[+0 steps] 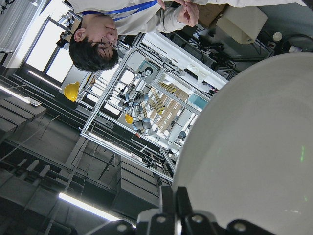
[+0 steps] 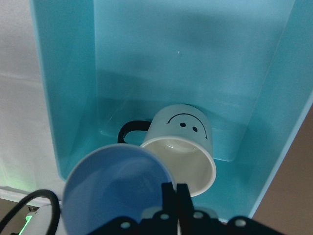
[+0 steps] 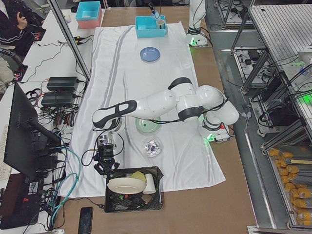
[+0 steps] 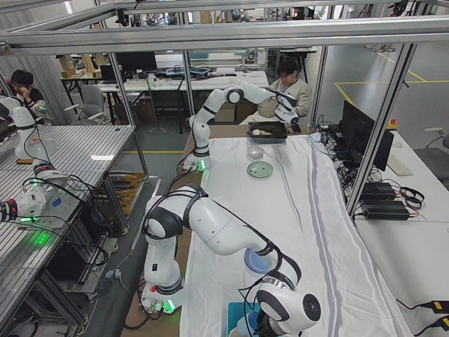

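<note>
My left gripper [image 3: 108, 171] is shut on the rim of a large white plate [image 3: 126, 185] at the black bin [image 3: 134, 204]; the plate fills the right of the left wrist view [image 1: 249, 142]. At the far end, my right gripper is shut on the rim of a blue cup [image 2: 112, 186] over the blue bin [image 2: 176, 44]. A white mug [image 2: 190, 122] with a smiley face and black handle stands upright inside that bin, partly behind the cup.
A blue plate [image 3: 149, 54], green plate [image 3: 146, 126] and clear crumpled item [image 3: 152, 146] rest on the white cloth [image 3: 107, 58]. A yellow item and a white object share the black bin. Monitor and cables line the left side.
</note>
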